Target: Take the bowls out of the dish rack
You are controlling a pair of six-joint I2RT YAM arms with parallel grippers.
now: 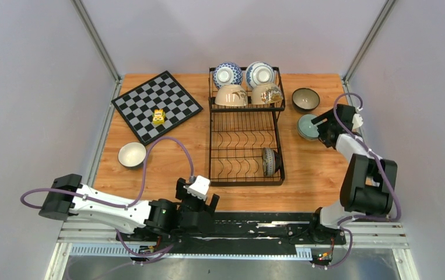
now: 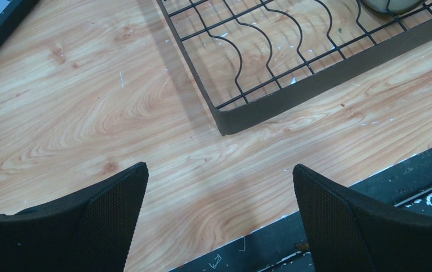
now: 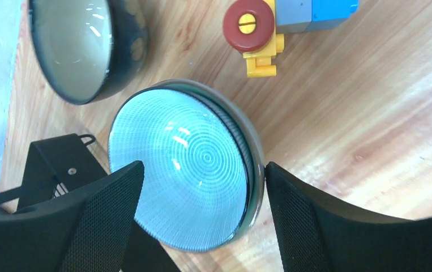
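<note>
A light blue bowl (image 1: 308, 126), nested in another one, rests on the table right of the dish rack (image 1: 246, 182). My right gripper stands partly open around this pair, its right fingertip against the outer rim, its left one overlapping the inner bowl's edge. On the rack's upper tier are two blue-and-white bowls (image 1: 227, 74) and two cream bowls (image 1: 231, 96). A dark patterned bowl (image 1: 271, 162) stands on edge in the lower tier. Left of the rack's near corner, my left gripper is open and empty.
A brown bowl (image 1: 305, 100) sits behind the blue pair, and toy blocks (image 3: 281, 22) lie close to it. At left are a white bowl (image 1: 132, 155) and a chessboard (image 1: 150, 93) bearing a yellow box (image 1: 158, 116). Bare table lies at front right.
</note>
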